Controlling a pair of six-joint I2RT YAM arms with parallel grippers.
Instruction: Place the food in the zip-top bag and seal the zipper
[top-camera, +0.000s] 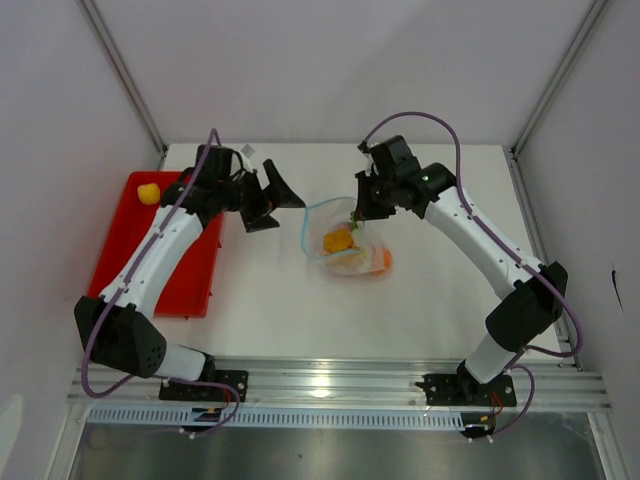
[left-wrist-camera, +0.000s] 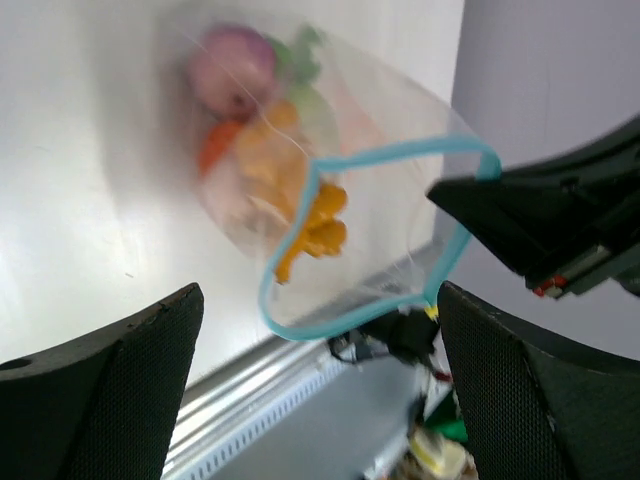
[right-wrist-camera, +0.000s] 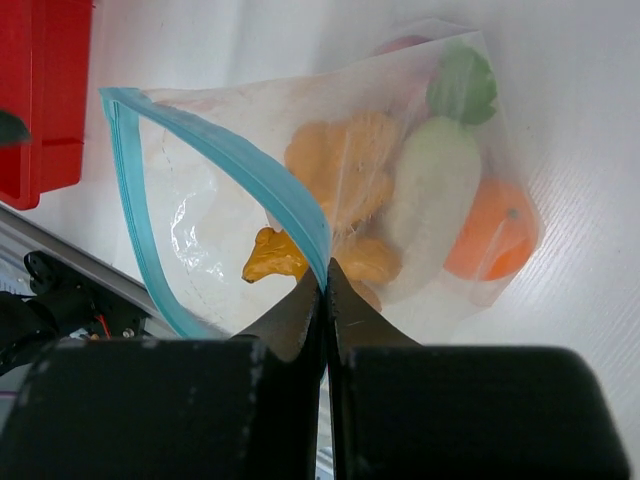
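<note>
A clear zip top bag (right-wrist-camera: 210, 215) with a blue zipper rim lies mid-table, its mouth gaping toward the left. Inside it are an orange-yellow ginger-like piece (top-camera: 338, 240), an orange fruit (right-wrist-camera: 492, 230), a pale green oblong item (right-wrist-camera: 433, 195), a green leafy piece (right-wrist-camera: 462, 85) and a purple round item (left-wrist-camera: 234, 72). My right gripper is shut at the blue rim, pinching the thin edge of the bag. To the left of the mouth, my left gripper (top-camera: 284, 205) stands open and empty. One yellow food piece (top-camera: 149, 194) sits in the red tray (top-camera: 185, 290).
The red tray fills the left side of the white table, near the left arm. Clear table surface surrounds the bag in front and to the right. A metal rail (top-camera: 330, 370) runs along the front edge.
</note>
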